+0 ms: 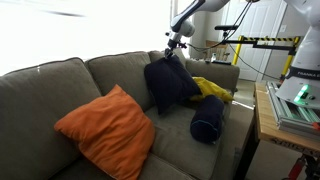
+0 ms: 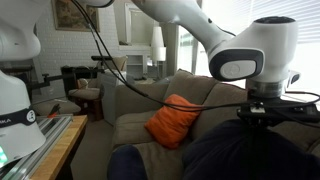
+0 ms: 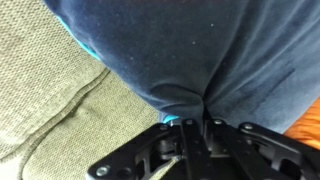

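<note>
A dark navy cushion (image 1: 171, 82) leans up against the back of the grey couch, with its top raised near the arm's end. My gripper is shut on a bunched fold of the navy cushion (image 3: 190, 60) in the wrist view; the cloth gathers in between the fingers. From the second exterior view, the gripper (image 2: 262, 115) reaches down to the top of the navy cushion (image 2: 240, 150), which fills the lower right. The fingertips themselves are small and partly hidden there.
An orange cushion (image 1: 108, 132) rests on the near part of the couch (image 1: 50, 95). A navy rolled cushion (image 1: 208, 119) and a yellow cloth (image 1: 212, 89) lie on the seat to the right. The wooden table (image 1: 265, 120) edge stands in front.
</note>
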